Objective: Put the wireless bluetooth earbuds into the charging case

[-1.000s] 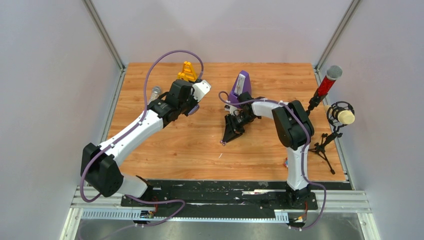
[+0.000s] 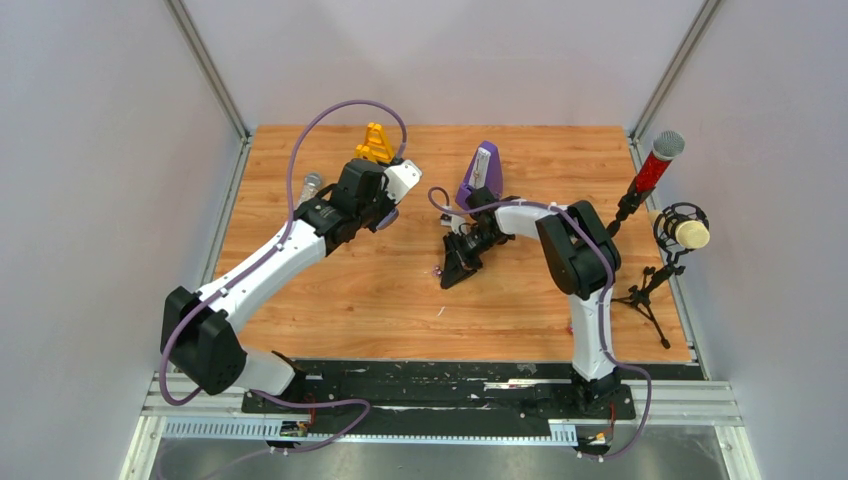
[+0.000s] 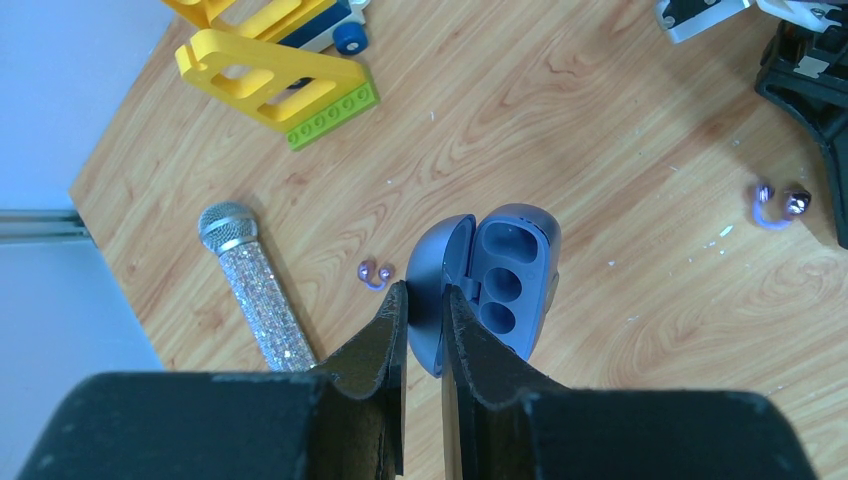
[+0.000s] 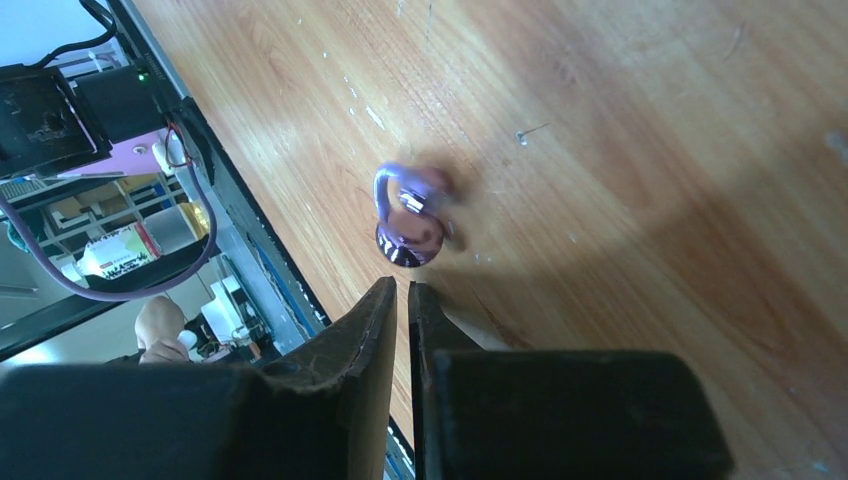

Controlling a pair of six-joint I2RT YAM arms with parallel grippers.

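My left gripper is shut on the lid of the blue-purple charging case (image 3: 510, 265). The case hangs open, its round hollows facing the camera and empty. Beyond the tips of my right gripper, the purple U-shaped earbud (image 4: 386, 190) is on the wood, slightly blurred. That gripper is shut, nothing between its fingers. The left wrist view also shows this earbud at the right, beside the dark right finger (image 3: 832, 180). Another earbud (image 3: 374, 274) lies left of the case.
A glittery microphone (image 3: 262, 290) and a yellow toy (image 3: 275, 80) on a green brick lie to the left. In the top view, a purple stand (image 2: 480, 170) is behind the right gripper. The table's front middle (image 2: 400, 320) is mostly bare.
My right gripper closed at the purple U-shaped earbud on the wood but didn't catch it. The earbud was at the tips of the right fingers and is now clear of them. The right gripper has moved slightly left in the top view. The left arm is still.
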